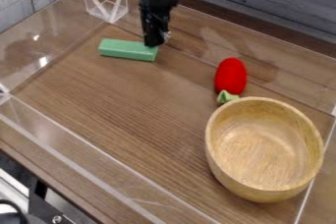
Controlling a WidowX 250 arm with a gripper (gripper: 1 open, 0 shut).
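My dark gripper (155, 37) hangs at the top centre of the camera view, low over the right end of a pale green bar (125, 49) lying flat on the wooden table. Its fingers look close together; whether they touch the bar is hard to tell, and nothing clearly shows between them.
A red strawberry-like object (230, 77) with a green top lies to the right. A large tan bowl (262, 174) stands at the front right. A clear plastic object (108, 4) is at the back left. The table's middle and left front are clear.
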